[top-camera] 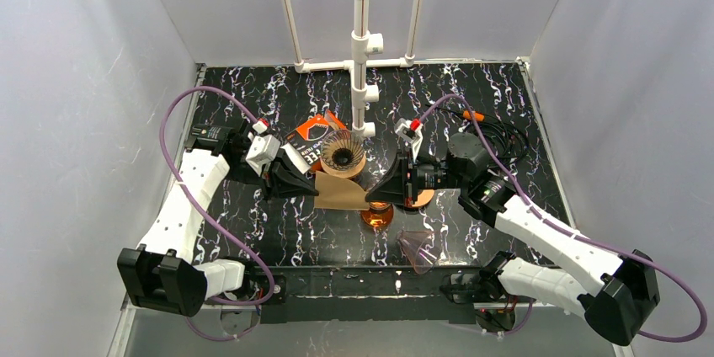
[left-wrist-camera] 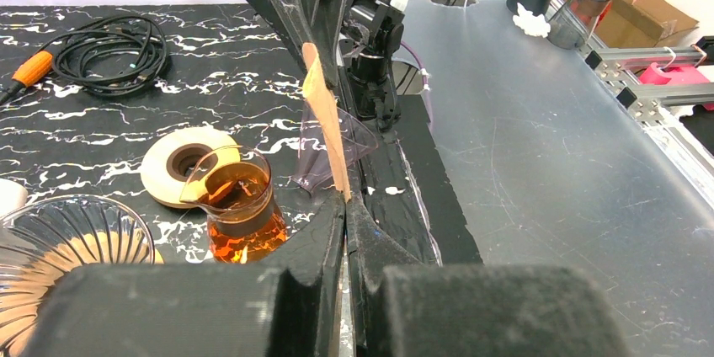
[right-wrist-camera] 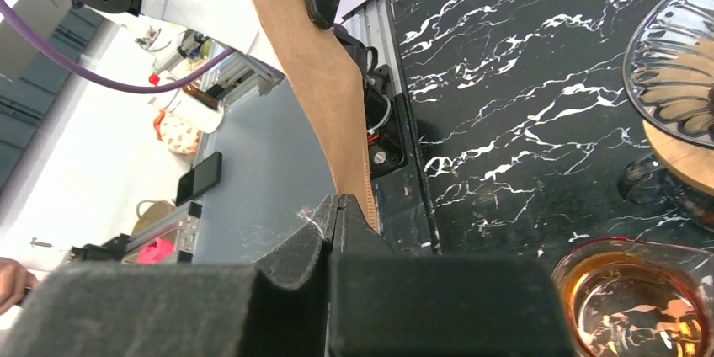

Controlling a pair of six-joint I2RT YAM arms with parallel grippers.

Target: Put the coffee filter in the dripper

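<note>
A flat brown paper coffee filter (top-camera: 339, 193) stretches across the space between my two grippers, above the table. My left gripper (top-camera: 316, 191) is shut on its left edge, and in the left wrist view the paper (left-wrist-camera: 327, 117) rises from the left gripper's tips (left-wrist-camera: 345, 202). At the filter's other edge, my right gripper (top-camera: 368, 199) is shut. In the right wrist view the paper (right-wrist-camera: 324, 79) passes right by its tips (right-wrist-camera: 338, 202), with none of it visibly between them. Behind the filter stands the ribbed glass dripper (top-camera: 343, 148) on its wooden collar, empty.
A glass beaker (top-camera: 378, 215) of amber liquid stands under the right gripper, beside a round wooden piece (left-wrist-camera: 189, 163). A clear plastic cone (top-camera: 418, 249) lies near the front edge. An orange-black packet (top-camera: 311, 134) and a coiled cable (top-camera: 505, 138) are farther back.
</note>
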